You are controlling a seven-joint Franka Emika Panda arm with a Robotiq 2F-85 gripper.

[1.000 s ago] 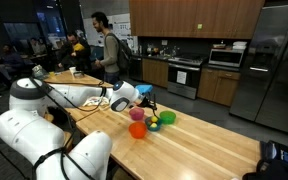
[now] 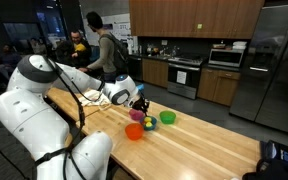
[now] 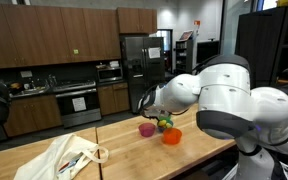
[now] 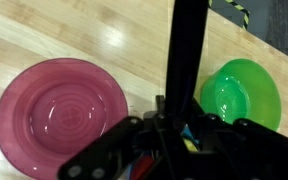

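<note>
My gripper is shut on a long black object (image 4: pixel 187 45), which reaches up to the top edge of the wrist view; what it is cannot be told. In exterior view 1 the gripper (image 2: pixel 140 103) hangs just above a group of bowls. A blue bowl (image 2: pixel 153 127) with something yellow in it is below, and the gripper mostly covers it in the wrist view. Beside it are a pink bowl (image 4: pixel 66 115), a green bowl (image 4: pixel 242 92) and an orange bowl (image 2: pixel 134 131).
White cloth (image 3: pixel 67 158) lies on the table in exterior view 2. The wooden table (image 2: pixel 199 150) is clear to the right of the bowls in exterior view 1. A person (image 2: pixel 106 48) stands behind the arm.
My gripper has tipped more upright above the bowls, the dark object still in it. The bowls look unmoved.
</note>
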